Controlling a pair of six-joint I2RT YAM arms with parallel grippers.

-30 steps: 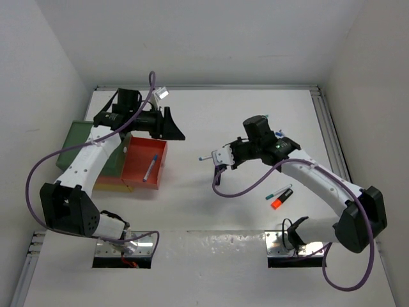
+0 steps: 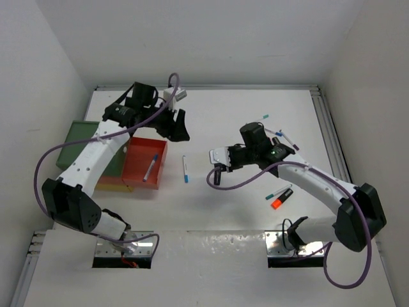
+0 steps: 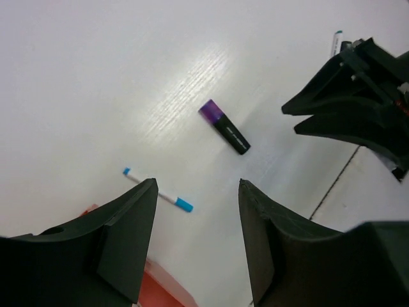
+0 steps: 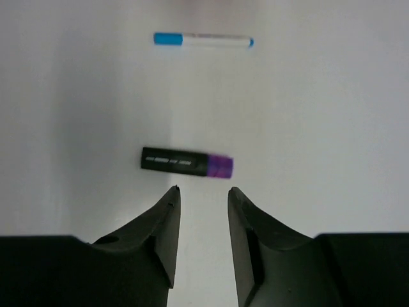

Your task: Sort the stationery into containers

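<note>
A white pen with blue cap (image 2: pixel 185 169) lies on the table right of the red box (image 2: pixel 144 160), which holds a blue pen (image 2: pixel 151 166). My left gripper hangs above that area, fingers apart and empty. My right gripper is over a black marker with purple cap (image 3: pixel 225 127), fingers apart, nothing between them; the white pen (image 4: pixel 217 41) lies beyond it. More pens and markers (image 2: pixel 282 198) lie at the table's right side.
A green container (image 2: pixel 80 144) stands left of the red box, above a yellow one (image 2: pixel 114 187). The table's back middle and front middle are clear.
The white pen now lies farther left and lengthwise, apart from the marker. My left arm has shifted right; my right gripper has moved slightly.
</note>
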